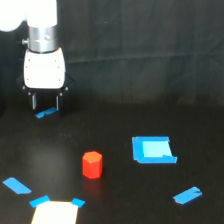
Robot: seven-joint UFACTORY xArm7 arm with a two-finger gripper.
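Observation:
My gripper (46, 101) hangs at the upper left beneath the white arm. Its two dark fingers stand well apart, with nothing seen between them. A red six-sided block (92, 164) rests on the black table in front of the gripper and to its right, clear of it.
Right of the block lies a light patch (157, 149) edged with blue tape (138, 151). A pale sheet (55, 213) is cut off by the bottom edge. More blue strips lie at the left (16, 186) and lower right (187, 195). Bare table surrounds the block.

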